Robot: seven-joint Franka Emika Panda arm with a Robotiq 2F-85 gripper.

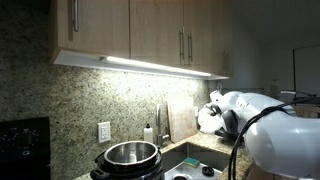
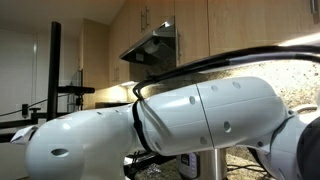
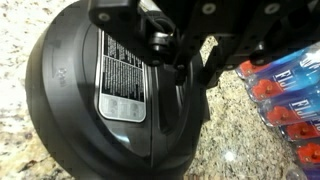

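A round black lid [image 3: 60, 100] with a grey printed label [image 3: 122, 80] fills the left half of the wrist view, lying over the speckled counter. My gripper is directly above the lid, close to the raised handle across its middle. The dark fingers blend with the black handle, so their spacing and any contact are unclear. In exterior view 1 my white arm [image 1: 270, 140] reaches to the far counter end past the sink, and the gripper's tips are not discernible there.
Bottles with red flowers on their labels are right of the lid. An open metal pot [image 1: 132, 153] sits left of the sink [image 1: 188, 153], which has a faucet [image 1: 158, 120] behind it. A cutting board [image 1: 182, 118] leans on the wall. Cabinets [image 1: 155, 30] hang overhead.
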